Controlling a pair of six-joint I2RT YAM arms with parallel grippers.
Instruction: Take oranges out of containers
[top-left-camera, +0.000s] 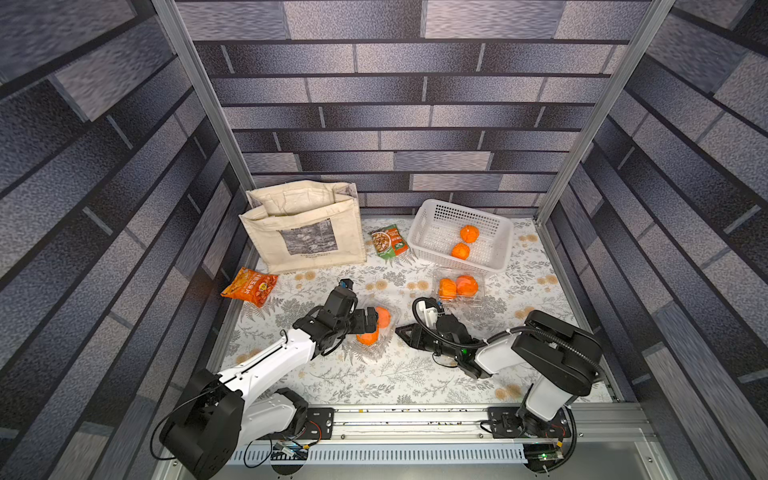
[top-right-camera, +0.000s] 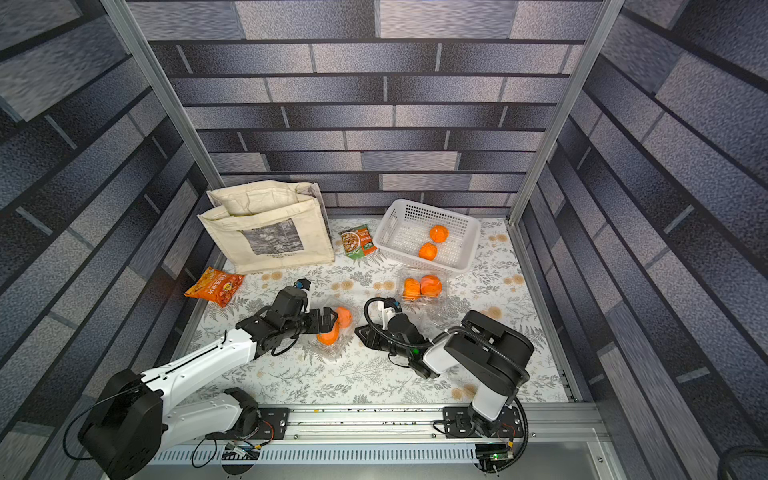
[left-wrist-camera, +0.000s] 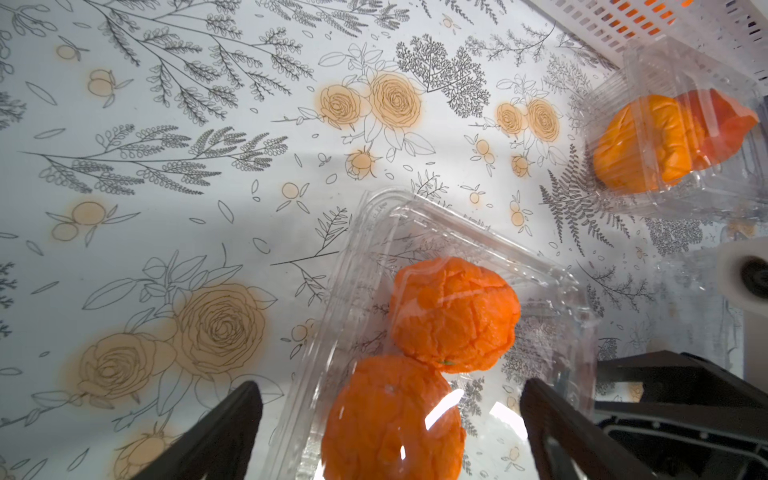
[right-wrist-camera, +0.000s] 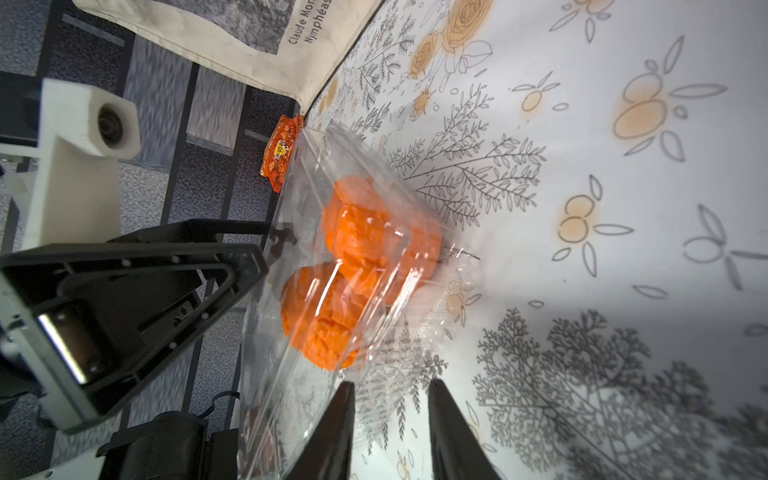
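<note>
A clear plastic container (left-wrist-camera: 328, 344) holds two oranges (left-wrist-camera: 454, 313) on the table between my arms. Over its left side hovers my left gripper (top-left-camera: 369, 321), open, its fingers spread above the container in the left wrist view. My right gripper is part open with nothing between its fingers, low over the table just right of the same container. In the right wrist view the container's clear wall (right-wrist-camera: 376, 336) stands left of the fingers. A second clear container (top-left-camera: 478, 297) with two oranges (top-left-camera: 467, 285) sits in front of the white basket.
The white basket (top-left-camera: 504, 254) at the back right has two oranges (top-left-camera: 469, 233) in it. A cloth bag (top-left-camera: 344, 236), a green snack pack (top-left-camera: 389, 241) and an orange snack bag (top-left-camera: 249, 286) stand at the back and left. Free cloth lies right of the second container.
</note>
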